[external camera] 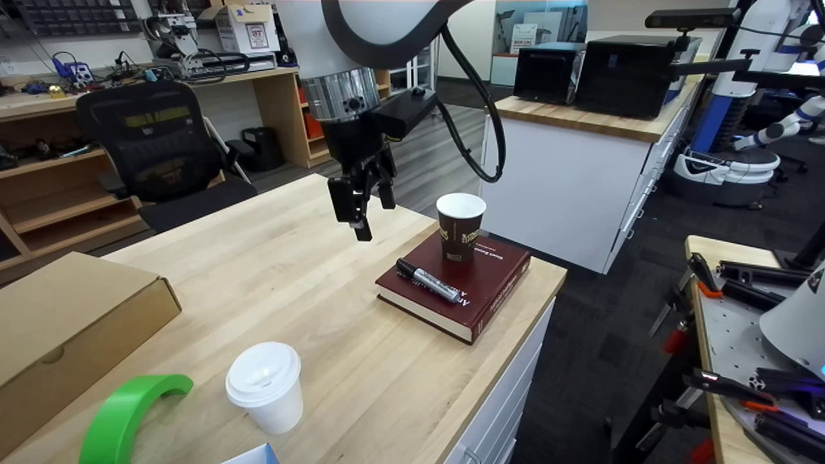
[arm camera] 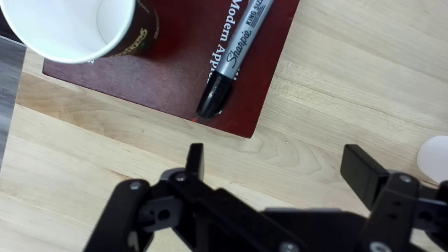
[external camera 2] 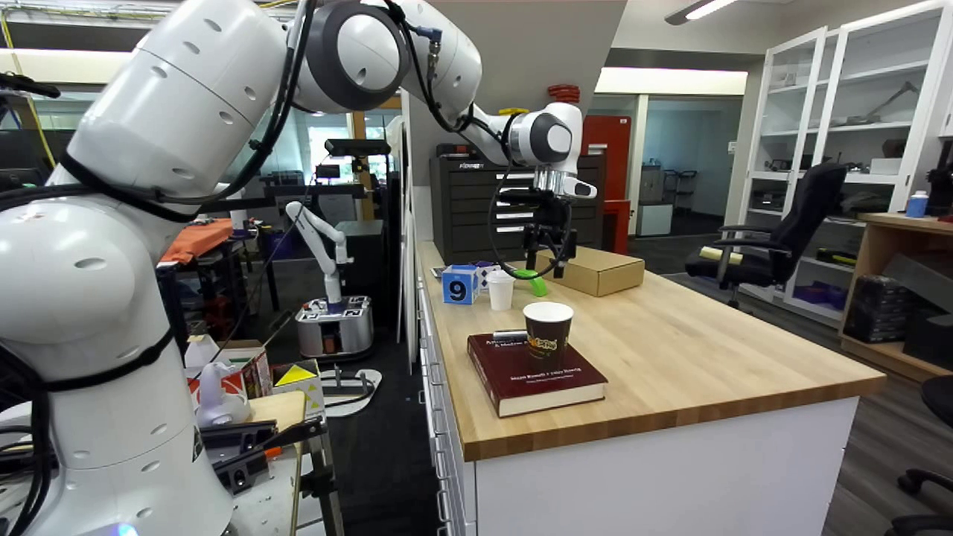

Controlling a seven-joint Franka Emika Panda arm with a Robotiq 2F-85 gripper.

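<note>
My gripper stands open above the bare tabletop, its two black fingers wide apart and nothing between them. Ahead of it in the wrist view lies a dark red book (arm camera: 168,90), flat on the table. A grey Sharpie marker (arm camera: 239,48) with a black cap rests on the cover, cap end toward my gripper. Also on the book, a brown paper cup (external camera: 460,232) stands upright, open at the top. In exterior view 1 the gripper (external camera: 375,220) hangs to the left of the book, touching nothing.
A white lidded cup (external camera: 267,386) and a green arch (external camera: 127,417) stand toward the near side in exterior view 1. The cardboard box (external camera: 73,332) sits at the left. A blue numbered block (external camera 2: 460,284) is beside the white cup. Clear wood spans the table's middle.
</note>
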